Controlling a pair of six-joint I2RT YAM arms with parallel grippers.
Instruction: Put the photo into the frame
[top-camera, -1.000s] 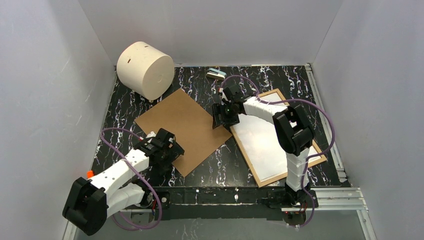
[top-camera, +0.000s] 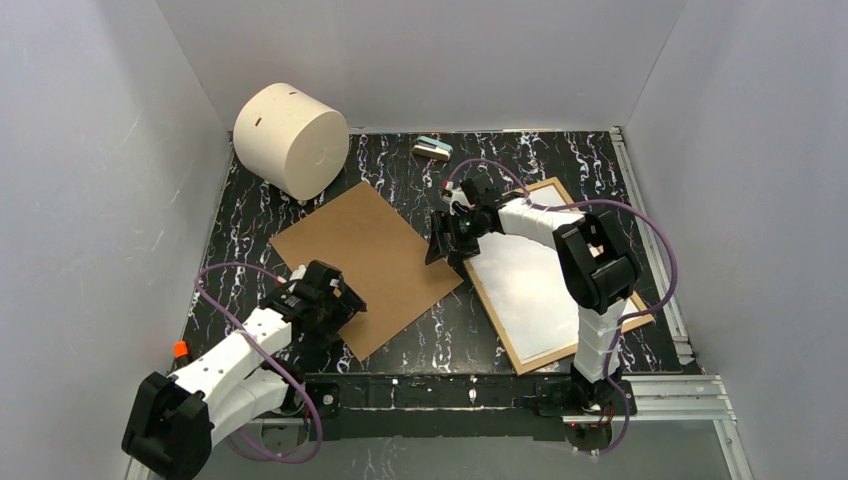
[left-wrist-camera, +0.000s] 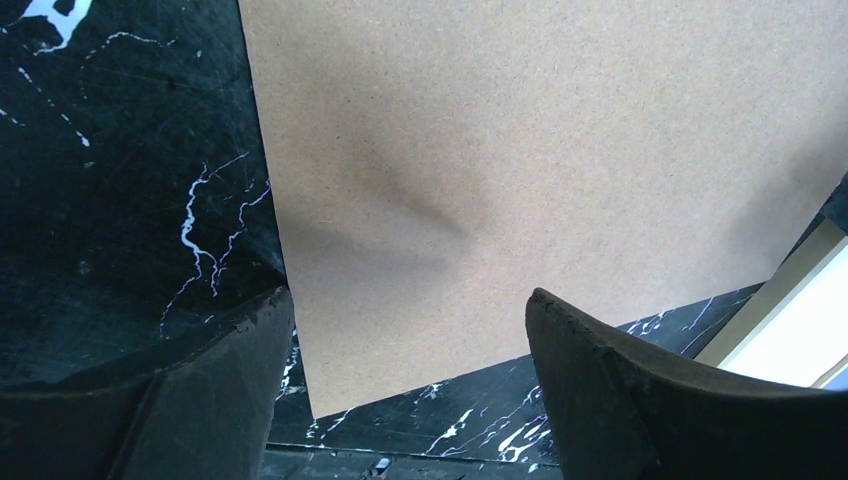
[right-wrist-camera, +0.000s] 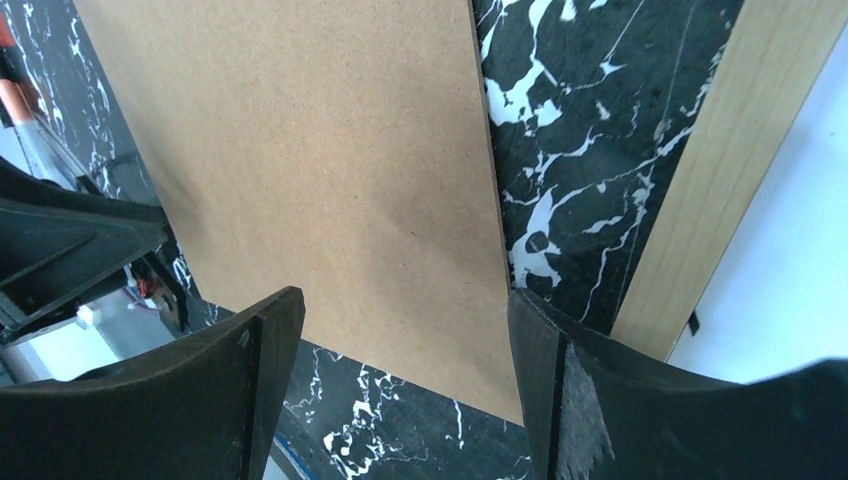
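A plain brown board (top-camera: 362, 255) lies flat on the dark marbled table, turned cornerwise; whether it is the photo's back or a backing sheet I cannot tell. Right of it rests the light wooden frame (top-camera: 488, 310), with a white surface (top-camera: 525, 290) inside its border. My left gripper is open over the board's near corner, one finger close to the board's edge. Over the corner nearest the frame, my right gripper stands open, its right finger (right-wrist-camera: 545, 350) at the board's edge. The right arm hides part of the frame.
A big white cylinder (top-camera: 290, 140) lies at the back left, close to the board. A small stapler-like object (top-camera: 432, 149) sits at the back edge. Some bare table shows between board and frame.
The board has shifted slightly toward the front, its near and right corners moving most. My right gripper has edged right and forward; the left one has moved a little left.
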